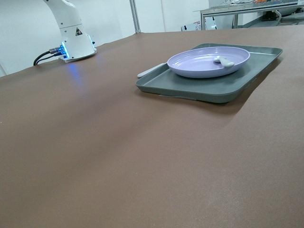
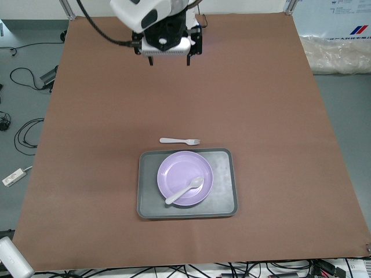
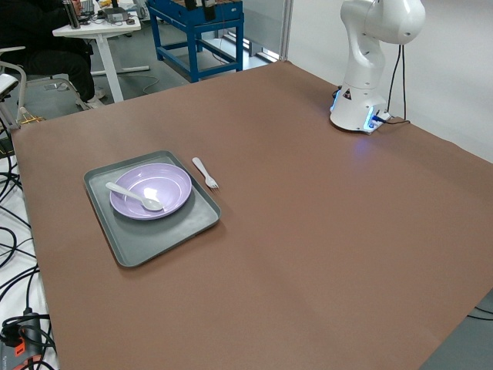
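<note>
A lilac plate [image 2: 185, 168] lies on the grey tray [image 2: 221, 205], with a white spoon [image 2: 179, 193] resting on it. A white fork [image 2: 174, 140] lies on the table just behind the tray, parallel to its back edge. My gripper [image 2: 169, 59] hangs high at the far end of the table in the left camera view, well away from the tray and tableware. Its two black fingers point down, apart, with nothing visible between them. Only the arm's lower part shows in the top camera view; the right camera view also shows the gripper's black fingertips at its top edge.
The brown table [image 2: 261, 116] is bare around the tray and fork. Cables and a white power strip [image 2: 13, 177] lie off the table's sides. A wall stands behind the arm's base.
</note>
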